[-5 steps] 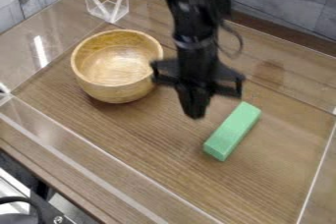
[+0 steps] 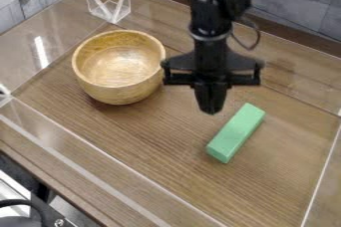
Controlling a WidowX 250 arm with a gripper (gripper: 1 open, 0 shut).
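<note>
My gripper [image 2: 210, 87] hangs over the wooden table, pointing down, to the right of a tan bowl [image 2: 118, 60] and above and left of a green rectangular block [image 2: 234, 132]. The black fingers are shut together, forming a short dark central part; I see no object held. The green block lies flat on the table, apart from the gripper, and the bowl looks empty.
The wooden table [image 2: 134, 161] is clear in front and at the right. A small clear plastic item [image 2: 110, 4] stands at the back left. Dark cables show at the lower left edge.
My gripper has shifted slightly and changed its angle. The bowl and green block show no clear movement.
</note>
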